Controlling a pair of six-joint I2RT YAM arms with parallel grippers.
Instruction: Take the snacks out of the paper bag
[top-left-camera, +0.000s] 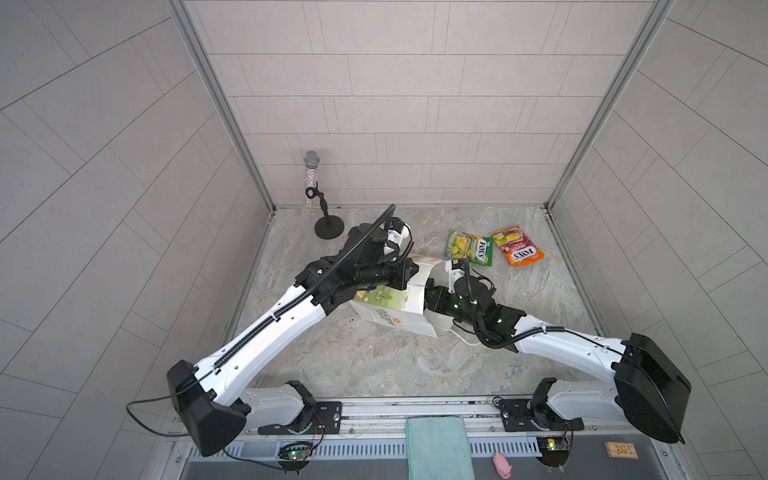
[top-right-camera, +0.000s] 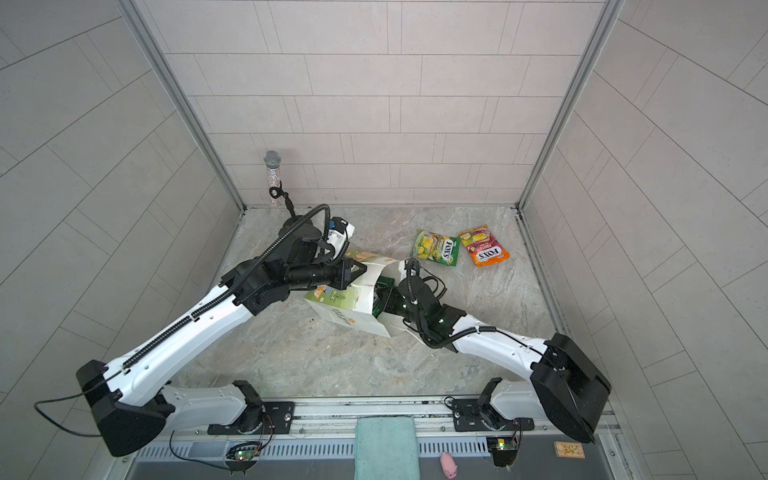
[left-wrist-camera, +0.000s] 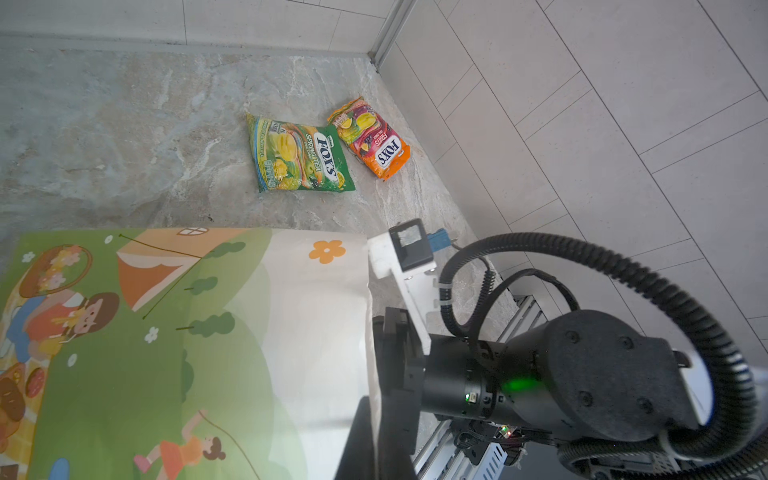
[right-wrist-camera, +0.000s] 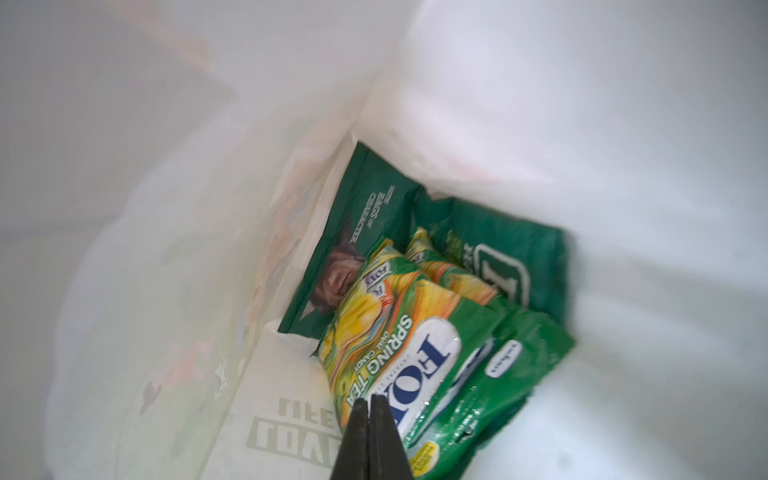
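The paper bag lies on its side, mouth toward my right arm. My left gripper is shut on the bag's upper rim, the white edge between its fingers. Inside the bag, a green Fox's Spring Tea pack lies over a similar one and darker green packets. My right gripper is shut at the bag's mouth, its tips in front of the Spring Tea pack, with nothing seen between them. On the table behind the bag lie a green Fox's pack and an orange one.
A microphone on a black stand stands at the back left. The table's back middle and front are clear. Walls close in the back and both sides.
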